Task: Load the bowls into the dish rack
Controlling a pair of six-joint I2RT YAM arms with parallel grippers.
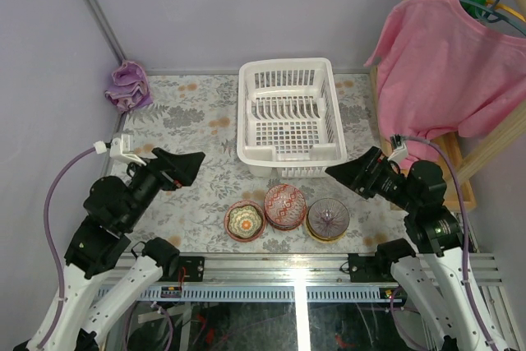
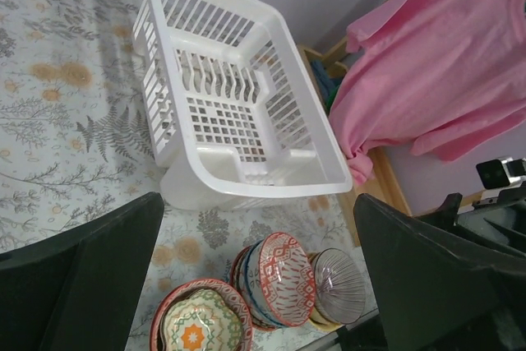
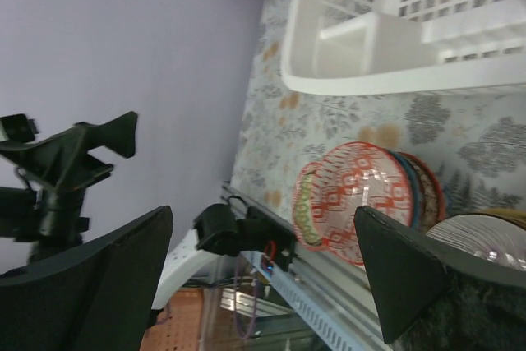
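Observation:
An empty white dish rack (image 1: 292,166) stands in the middle of the table. In front of it sit three groups of bowls: an orange-rimmed bowl with a flower pattern (image 1: 245,221), a stack topped by a red-patterned bowl (image 1: 285,205), and a stack topped by a clear ribbed bowl (image 1: 329,218). My left gripper (image 1: 186,168) is open and empty, raised to the left of the rack. My right gripper (image 1: 345,173) is open and empty, above the table at the rack's front right corner, behind the clear bowl.
A purple cloth (image 1: 129,86) lies at the back left. A pink garment (image 1: 448,63) hangs on hangers over a wooden stand at the right. The table's left part is clear; its front edge has a metal rail.

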